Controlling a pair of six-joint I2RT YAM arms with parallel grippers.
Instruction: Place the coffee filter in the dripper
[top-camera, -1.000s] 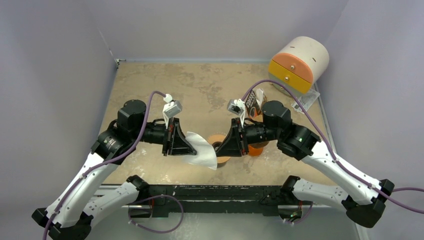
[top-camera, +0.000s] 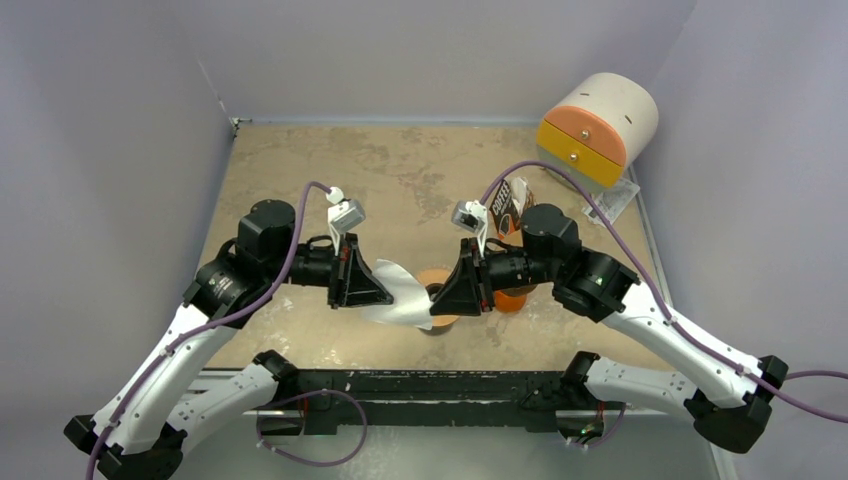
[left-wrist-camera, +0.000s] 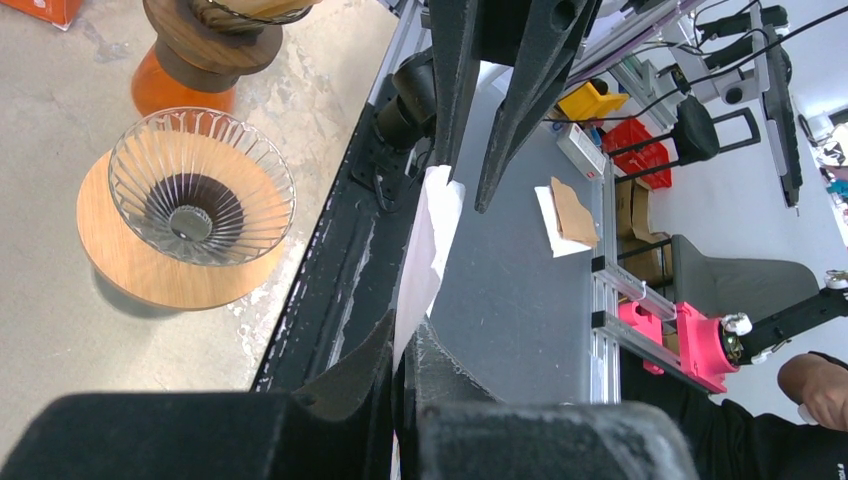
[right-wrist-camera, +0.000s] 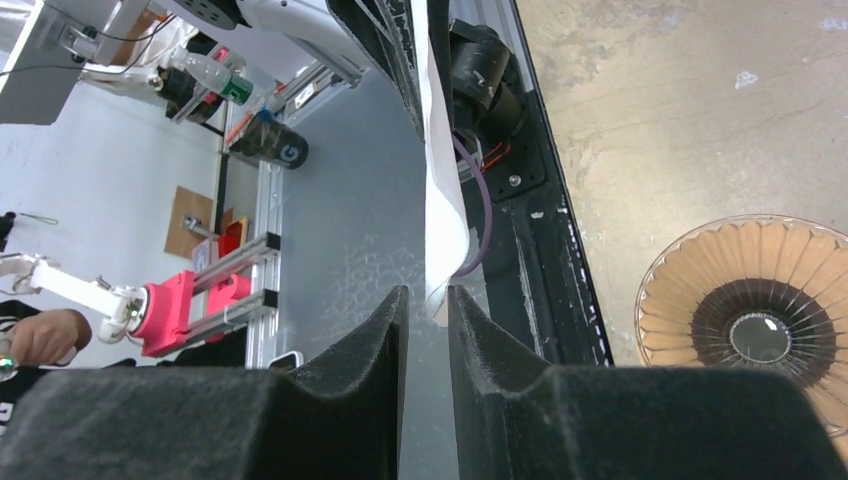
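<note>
A white coffee filter (top-camera: 398, 295) is pinched in my left gripper (top-camera: 378, 298), shown edge-on in the left wrist view as a thin upright sheet (left-wrist-camera: 420, 270). My right gripper (top-camera: 445, 303) faces it from the right; in the right wrist view its fingers stand slightly apart around the filter's far end, apparently not closed on it. The clear ribbed dripper (left-wrist-camera: 200, 180) sits on a round wooden base (left-wrist-camera: 130, 270), below and beside the filter, partly hidden by it and by my right gripper in the top view.
An orange vessel with a wooden collar stands behind the dripper to the right. A drawer box (top-camera: 600, 120) and bags sit at the back right. The table's left and middle back (top-camera: 340, 180) are clear; the dark front edge lies below the grippers.
My left gripper and the filter have shifted very slightly. My right gripper has moved a little at the filter's edge.
</note>
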